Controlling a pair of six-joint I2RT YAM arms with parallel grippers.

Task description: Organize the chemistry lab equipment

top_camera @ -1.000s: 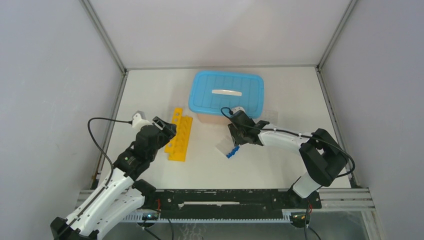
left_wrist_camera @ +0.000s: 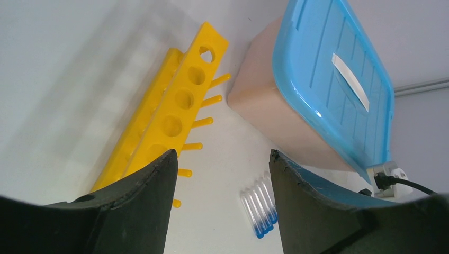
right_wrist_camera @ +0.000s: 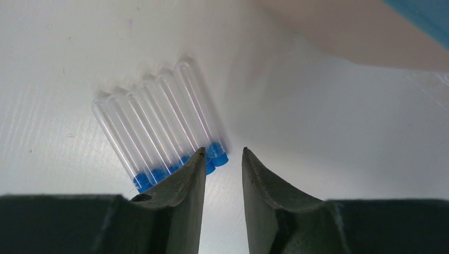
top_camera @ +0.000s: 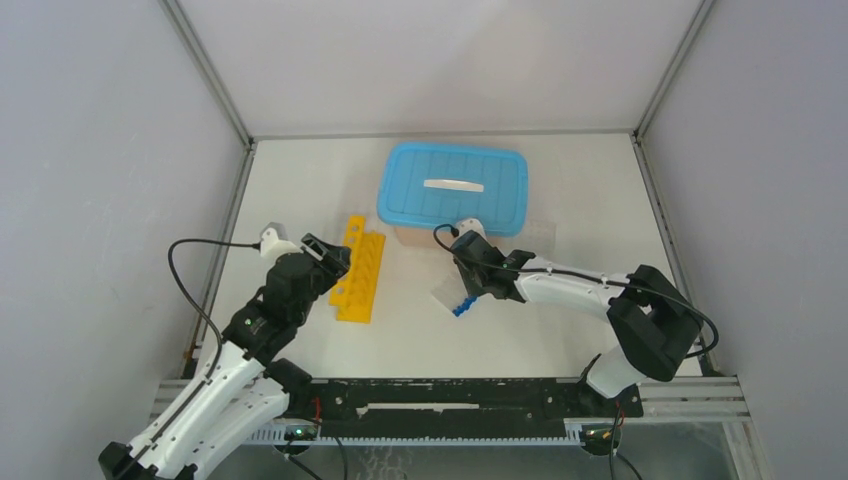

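Observation:
Several clear test tubes point(right_wrist_camera: 151, 124) with blue caps lie side by side on the table in the right wrist view. My right gripper is open over their capped ends, with nothing held; its left finger point(right_wrist_camera: 185, 196) covers part of the caps. In the left wrist view, the yellow rack point(left_wrist_camera: 184, 99) stands on the table with a row of round holes and side pegs, and no tubes show in it. Beside the rack my left gripper hangs open and empty. From the top, the rack point(top_camera: 360, 275) lies left of the tubes point(top_camera: 450, 292).
A box with a blue lid point(top_camera: 455, 190) and a white handle stands at the back middle, close to my right gripper. A clear flat item point(top_camera: 537, 237) lies right of the box. Bare table point(top_camera: 420, 345) spreads across the front.
The right arm has shifted slightly left and toward the front, over the tubes' capped end. My left arm has drifted a little left. Rack, tubes and box stay put.

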